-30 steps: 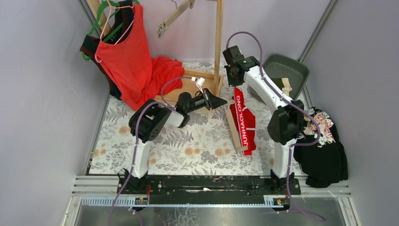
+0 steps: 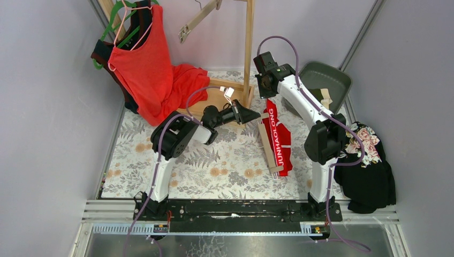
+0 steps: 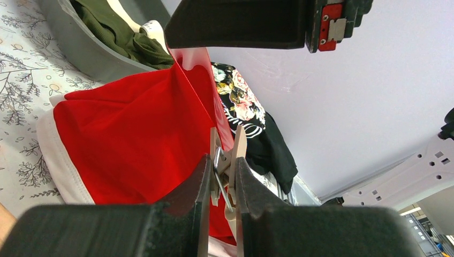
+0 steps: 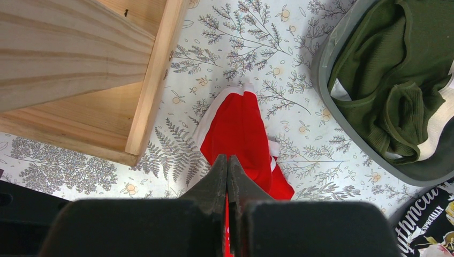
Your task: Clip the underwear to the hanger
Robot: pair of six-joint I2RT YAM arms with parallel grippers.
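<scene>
Red underwear with a lettered waistband hangs beside a wooden clip hanger. My left gripper is shut on the hanger's wooden clip, which stands upright against the red fabric in the left wrist view. My right gripper is shut on the waistband's far end, holding it up; in the right wrist view its fingertips meet over the red cloth, with the waistband mostly hidden beneath.
A grey bin with green cloth stands back right. A black floral garment lies at right. The wooden rack with hung clothes fills the back left. The front-left table is clear.
The hanger and underwear have shifted very slightly right along with my left gripper. The right arm looks unchanged.
</scene>
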